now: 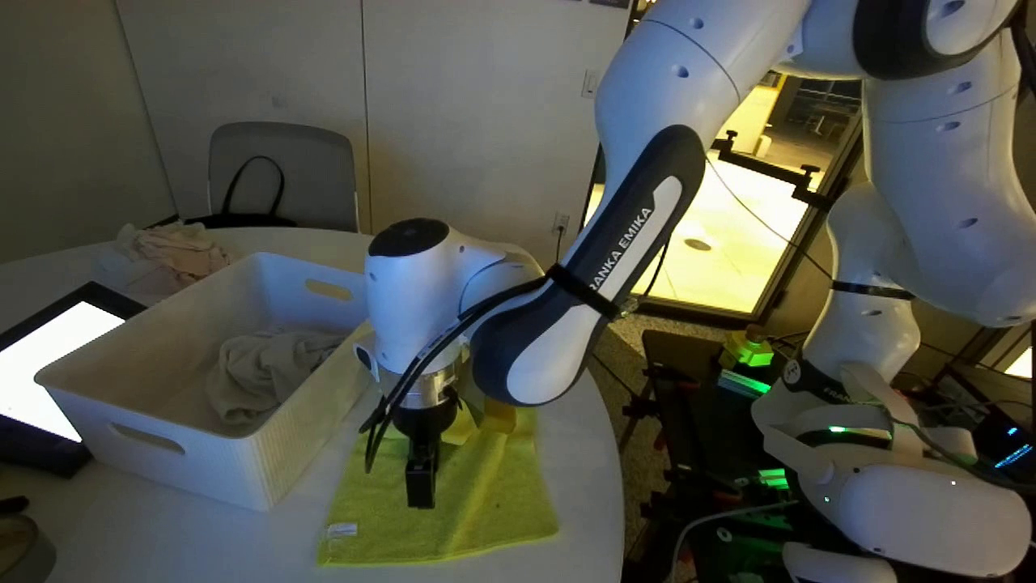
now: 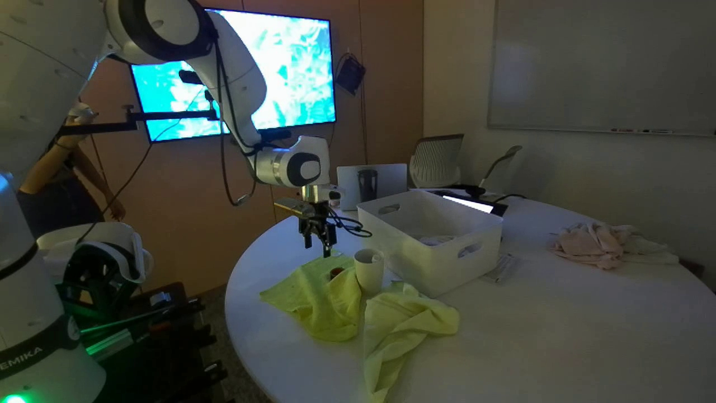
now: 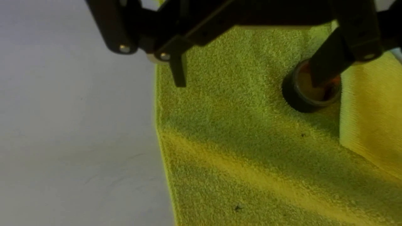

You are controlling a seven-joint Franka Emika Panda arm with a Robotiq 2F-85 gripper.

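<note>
A yellow-green cloth (image 1: 495,520) lies spread on the white table, with a raised fold in the wrist view. On it stands a small dark round container (image 3: 295,94), reddish inside; the arm hides it in exterior view 1. My gripper is open above the cloth, with nothing between its fingers. In the wrist view the right finger (image 3: 331,60) overlaps the container's opening; whether they touch I cannot tell. Exterior view 2 puts the gripper (image 2: 317,248) above and slightly left of the container (image 2: 336,272). A white mug (image 2: 369,274) stands at the cloth's edge.
A large white bin (image 1: 184,476) with a greyish cloth (image 1: 267,374) inside stands beside the mug. A second yellow-green cloth (image 2: 409,322) lies crumpled near it. Pinkish cloths (image 2: 594,245) lie farther off. The table's round edge is close to the spread cloth.
</note>
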